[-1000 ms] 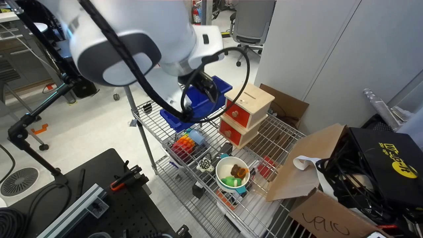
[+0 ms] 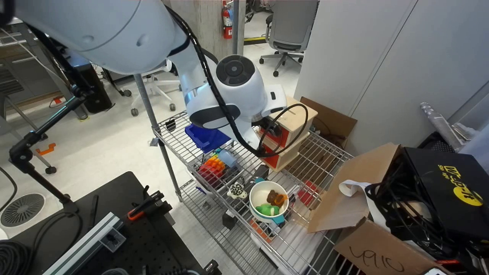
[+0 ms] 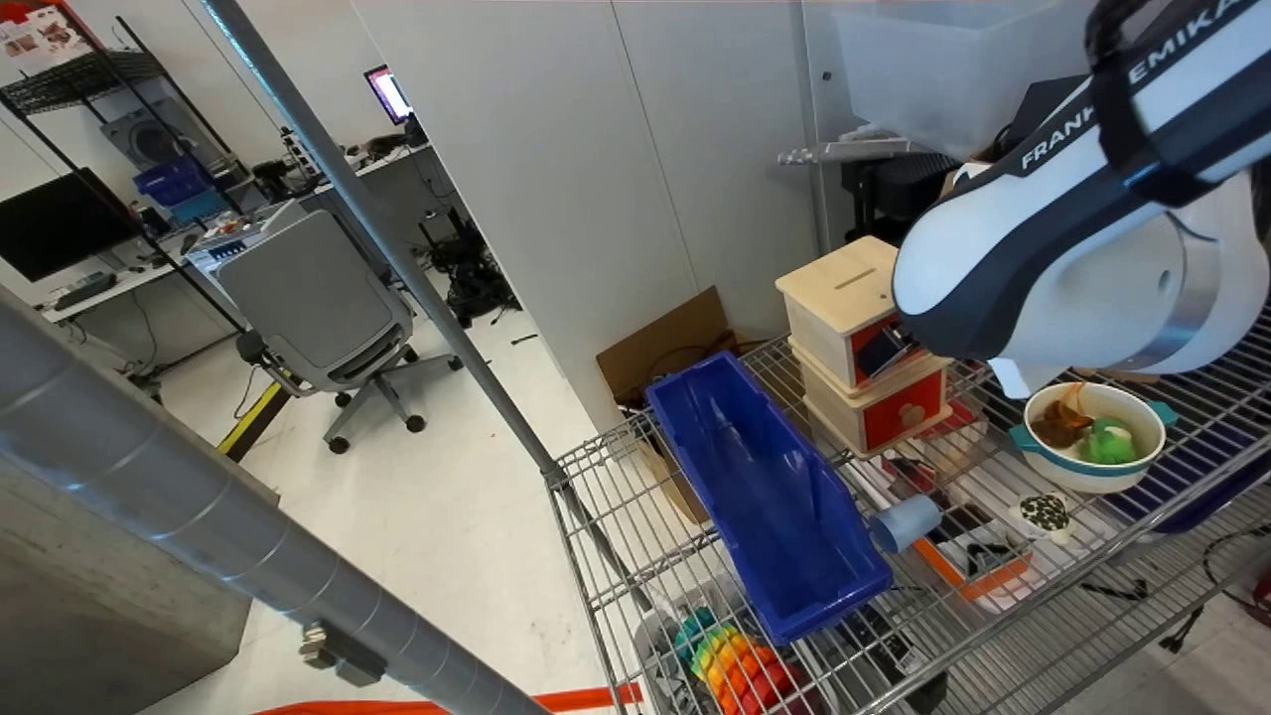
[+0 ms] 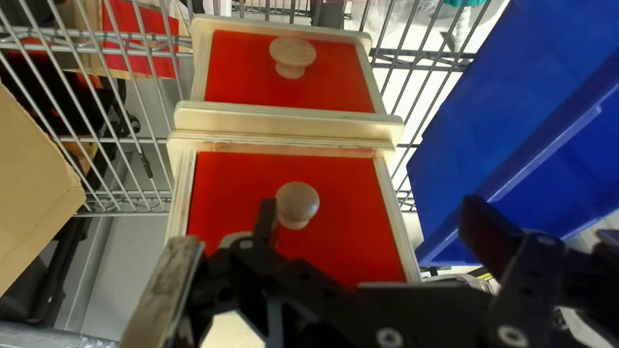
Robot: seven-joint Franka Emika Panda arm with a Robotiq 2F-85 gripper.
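Note:
A two-tier wooden box with red drawer fronts (image 3: 888,413) stands on the wire shelf. My gripper is open in front of the upper drawer (image 4: 348,232), which appears nearer in the wrist view. That drawer's round wooden knob (image 4: 297,200) shows just inside the left finger (image 4: 266,219), and I cannot tell whether they touch. The right finger (image 4: 481,220) stands well away from the knob, over the blue tray's side of the picture. The lower drawer's knob (image 4: 292,53) is clear of the fingers. Both drawers look closed.
A long blue tray (image 3: 763,500) lies beside the box, with a blue cup (image 3: 906,523) close to it. A white bowl (image 2: 253,205) holding green and brown toys and a spotted toy (image 2: 237,191) sit on the shelf. An open cardboard box (image 2: 353,197) stands to the right.
In exterior view 1, the arm has moved right and down, from above the blue tray to the front of the wooden box. Its hand now covers much of the drawer fronts there.

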